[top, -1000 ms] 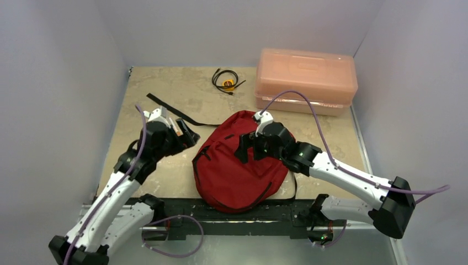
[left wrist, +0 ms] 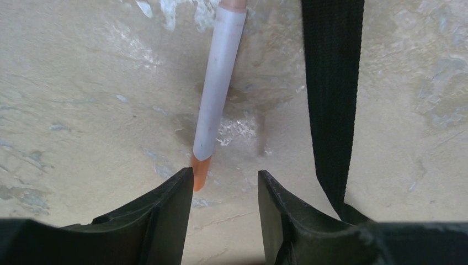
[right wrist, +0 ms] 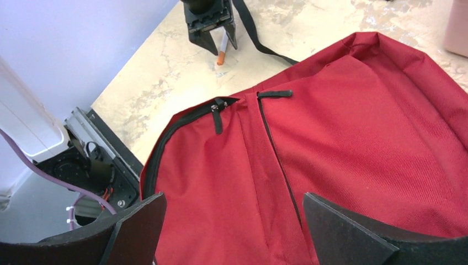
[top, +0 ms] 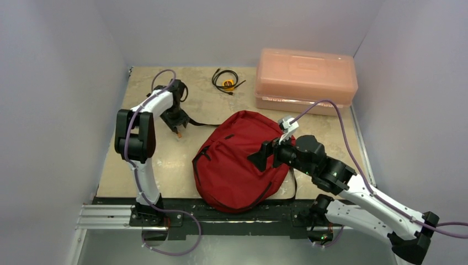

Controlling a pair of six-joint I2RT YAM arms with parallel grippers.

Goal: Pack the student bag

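Observation:
A pale pen with orange end (left wrist: 217, 83) lies on the table under my left gripper. Its orange end is by the left fingertip; the fingers show a gap, and whether they grip anything is unclear. The red backpack (top: 237, 165) lies front centre, its black strap (left wrist: 334, 99) beside the pen. My right gripper stands open over the backpack, nothing between its fingers.
A coiled black cable (top: 215, 77) with a yellow tape measure (top: 228, 84) lies at the back centre. A closed pink plastic box (top: 306, 77) occupies the back right. Bare table lies left of the backpack.
My left arm has swung back to the pen's place at the upper left. My right arm has shifted rightward over the backpack.

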